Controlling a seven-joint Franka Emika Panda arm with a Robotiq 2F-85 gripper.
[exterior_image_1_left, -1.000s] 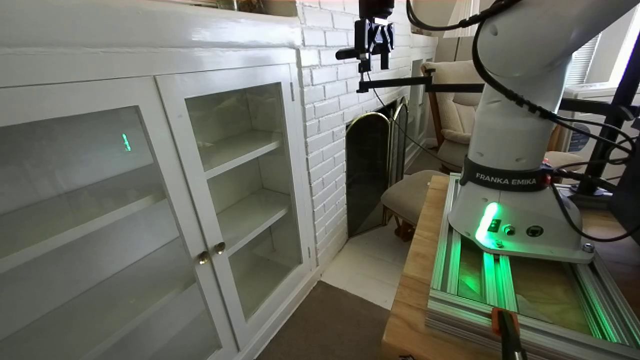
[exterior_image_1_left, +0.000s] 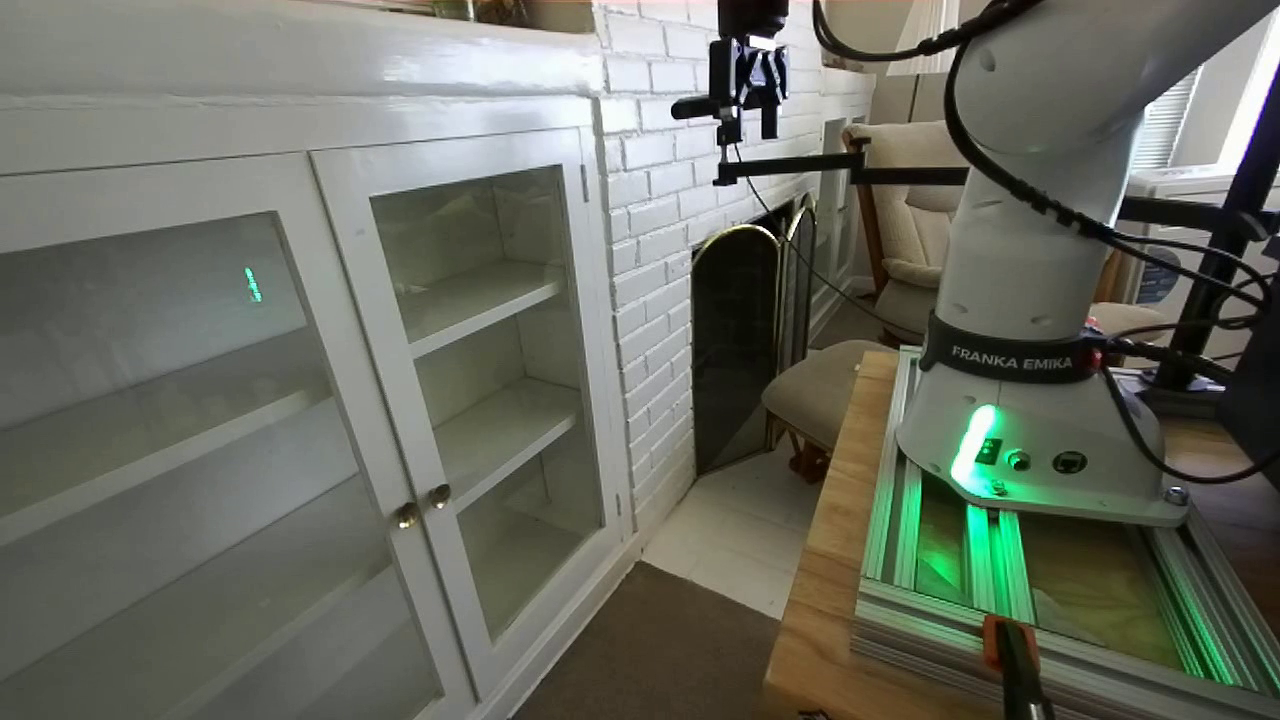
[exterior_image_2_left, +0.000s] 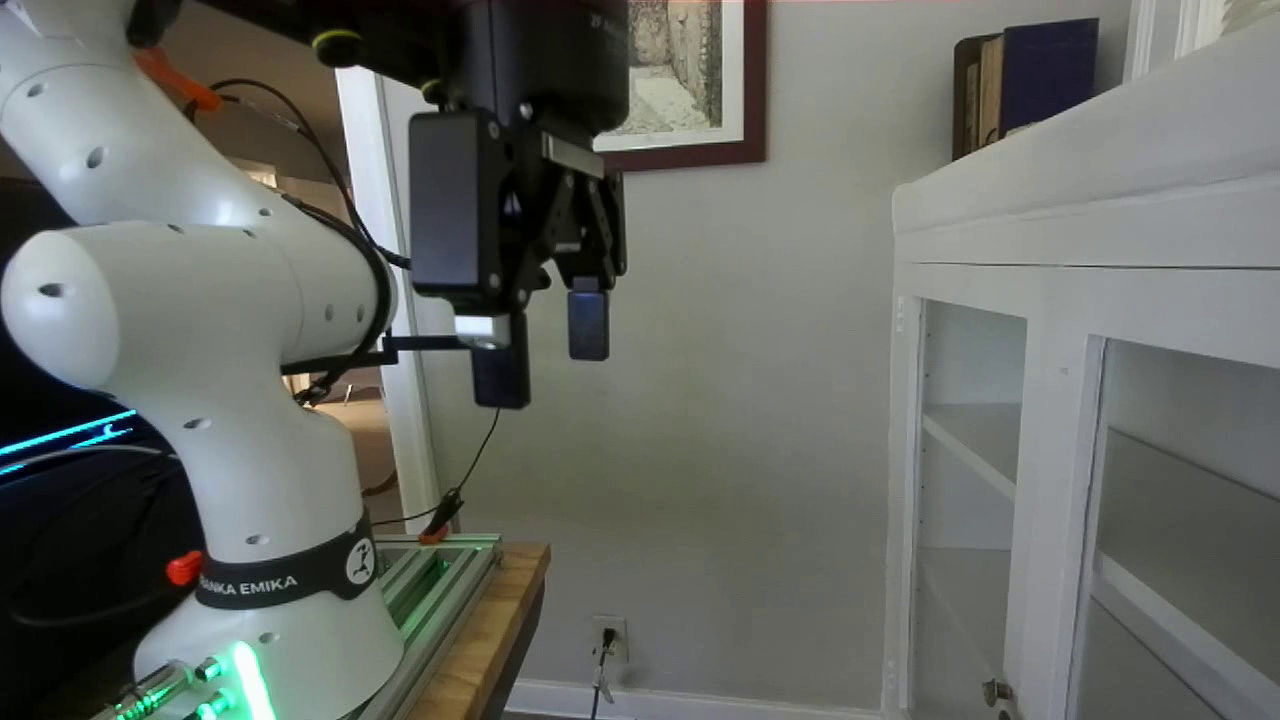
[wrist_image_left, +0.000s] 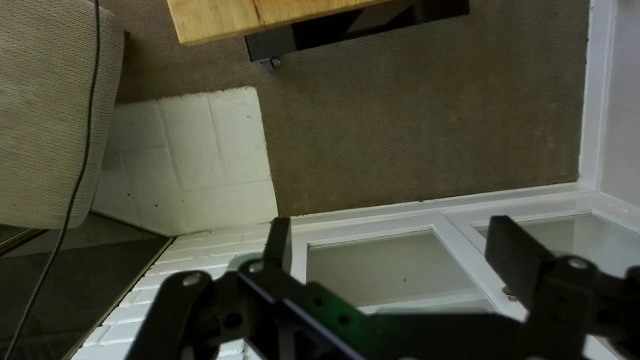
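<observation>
My gripper (exterior_image_1_left: 750, 126) hangs in the air, fingers down, off to the side of the white cabinet and in front of the white brick. Its two dark fingers stand wide apart in the wrist view, the left fingertip (wrist_image_left: 278, 243) and right fingertip (wrist_image_left: 510, 252) with nothing between them, so it is open. Below and beyond it lies the cabinet, whose right glass door (exterior_image_1_left: 486, 384) and left glass door (exterior_image_1_left: 216, 456) are both closed. Small brass knobs, the right knob (exterior_image_1_left: 439, 494) and left knob (exterior_image_1_left: 407, 516), sit where the doors meet. The shelves behind the glass look empty.
The robot base stands on a wooden table (exterior_image_1_left: 828, 540). A fireplace screen (exterior_image_1_left: 734, 348) and a cushioned footstool (exterior_image_1_left: 819, 390) are beyond the cabinet. A dark horizontal bar (exterior_image_1_left: 906, 175) runs near the gripper. Brown carpet (wrist_image_left: 420, 120) between table and cabinet is clear.
</observation>
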